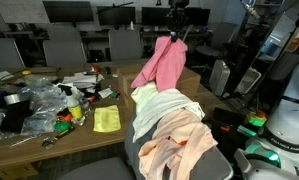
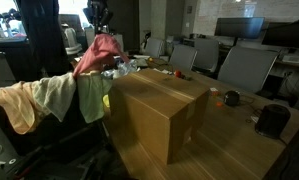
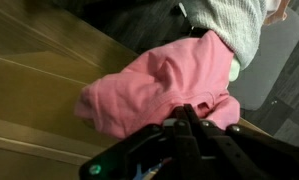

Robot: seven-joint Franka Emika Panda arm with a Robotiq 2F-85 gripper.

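Note:
A pink cloth (image 1: 165, 66) hangs from my gripper (image 1: 175, 36), which is shut on it, above the chair back and near the box. In the wrist view the pink cloth (image 3: 164, 85) spreads below the fingertips, bunched where they pinch it. White and cream cloths (image 1: 161, 106) lie draped over the grey chair (image 1: 214, 165), with a peach cloth (image 1: 177, 145) in front of them. In the second exterior view the pink cloth (image 2: 97, 54) hangs at the left of the cardboard box (image 2: 164, 105), above the draped cloths.
The cardboard box (image 1: 126, 78) stands on the wooden table behind the cloths. A yellow cloth (image 1: 107, 119) lies flat on the table (image 1: 49, 158). Plastic bags and small tools clutter the table's left side. Bare tabletop shows in front of them.

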